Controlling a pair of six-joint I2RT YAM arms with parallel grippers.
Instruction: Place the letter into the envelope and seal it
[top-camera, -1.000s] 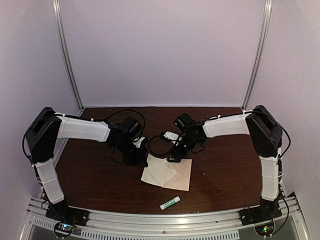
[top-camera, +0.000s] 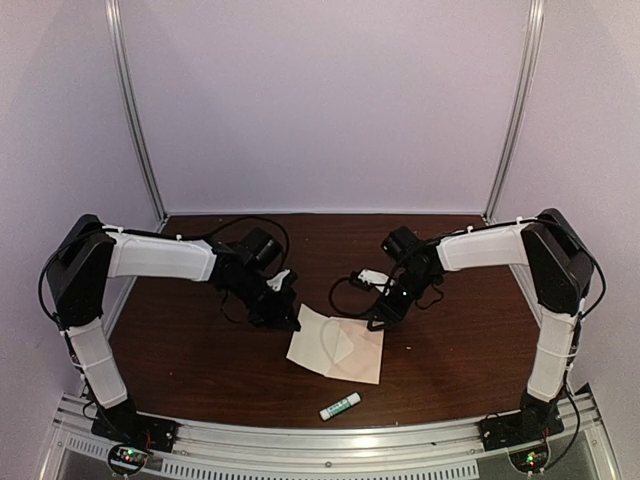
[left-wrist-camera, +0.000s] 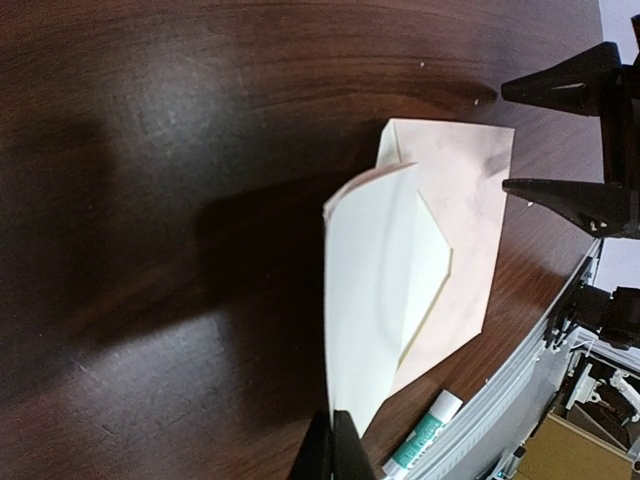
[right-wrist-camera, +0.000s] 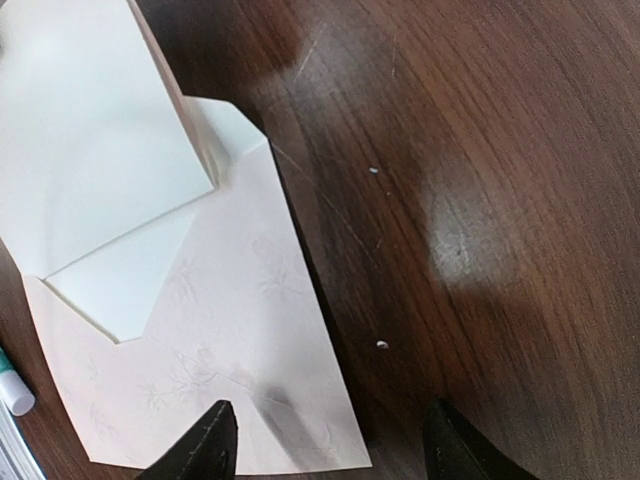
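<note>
The pinkish envelope lies open at table centre, its pointed flap showing. The white folded letter lies over its left part, one side raised. My left gripper is shut on the letter's edge at the left, as the left wrist view shows. My right gripper stands part open above the envelope's right edge, with nothing seen between its fingers.
A green-and-white glue stick lies near the table's front rail, below the envelope. The dark wooden table is clear to both sides and behind.
My right gripper has moved to the right, away from the letter toward the envelope's right edge. The left gripper and letter have shifted slightly right.
</note>
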